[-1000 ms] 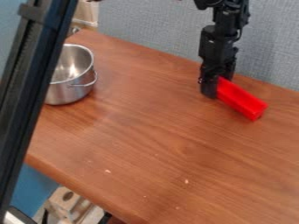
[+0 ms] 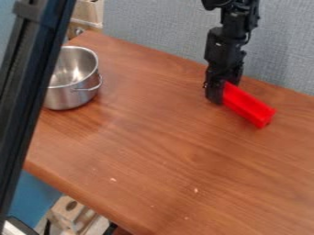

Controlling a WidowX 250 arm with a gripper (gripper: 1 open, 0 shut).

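Note:
My black gripper [image 2: 218, 90] is low over the back right of the wooden table, shut on the far-left end of a red rectangular block [image 2: 251, 107]. The block extends to the right and toward the viewer from the fingers, lying on or just above the tabletop; which of these I cannot tell. The fingertips are dark and partly hidden by the block.
A steel pot [image 2: 72, 83] stands at the table's left edge. A grey padded wall [image 2: 170, 30] runs behind the table [image 2: 172, 184]. A black frame post [image 2: 31, 78] crosses the left foreground. The middle and front of the table are clear.
The arm and gripper have shifted very slightly to the left and up in the view, the red block with them.

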